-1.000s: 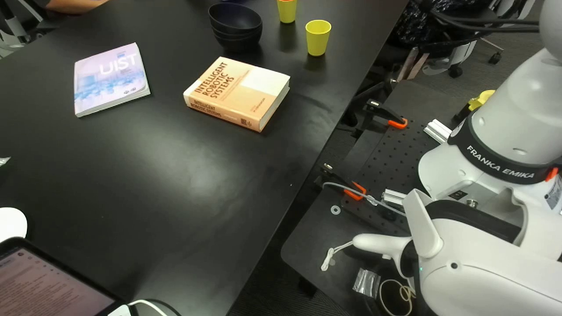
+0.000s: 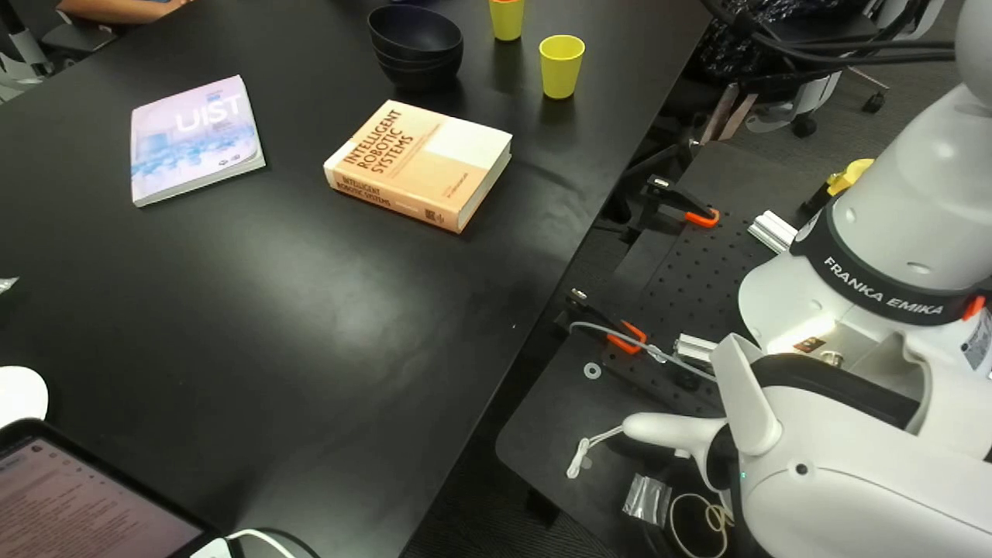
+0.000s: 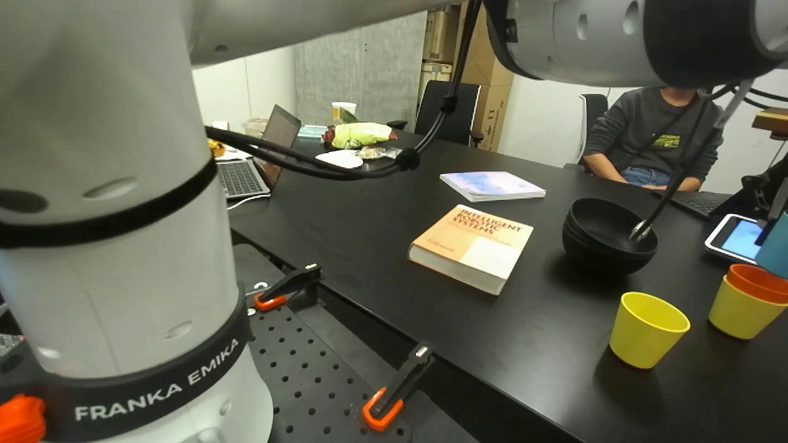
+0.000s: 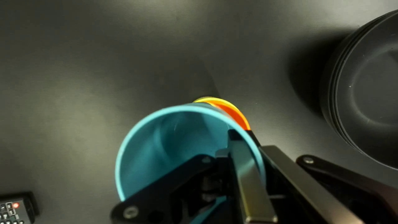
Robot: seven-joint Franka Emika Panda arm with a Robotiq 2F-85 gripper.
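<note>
In the wrist view my gripper is shut on the wall of a blue cup (image 4: 179, 130), one finger inside its rim and the other outside. Part of the same blue cup (image 3: 777, 247) shows at the right edge of exterior view 2, raised above the table. Partly hidden behind it in the wrist view is an orange cup (image 4: 233, 111) nested in a yellow cup (image 4: 205, 99). Exterior view 2 shows the orange rim (image 3: 761, 283) sitting in that yellow cup (image 3: 742, 314). A separate yellow cup (image 3: 644, 336) stands upright nearby, empty as far as shows.
Stacked black bowls (image 3: 602, 240) stand beside the cups, with a spoon-like metal end over them. A thick orange book (image 3: 473, 243) and a pale book (image 3: 493, 186) lie on the table (image 2: 307, 325). A remote (image 4: 16, 209) lies at the wrist view's lower left.
In exterior view 1 the cups, bowls and books have stayed put.
</note>
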